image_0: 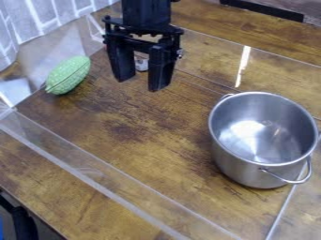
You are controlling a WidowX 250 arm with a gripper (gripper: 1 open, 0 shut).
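A black gripper hangs from the top centre over the wooden tabletop, its two dark fingers apart with no object visible between them. A green oblong object lies to the left of the gripper. A large steel pot with side handles stands at the right. A small light object, partly hidden, sits behind the gripper; what it is cannot be told.
The middle and lower left of the wooden table are clear. Transparent strips or walls border the left and front edges, and crumpled clear material lies at the upper left.
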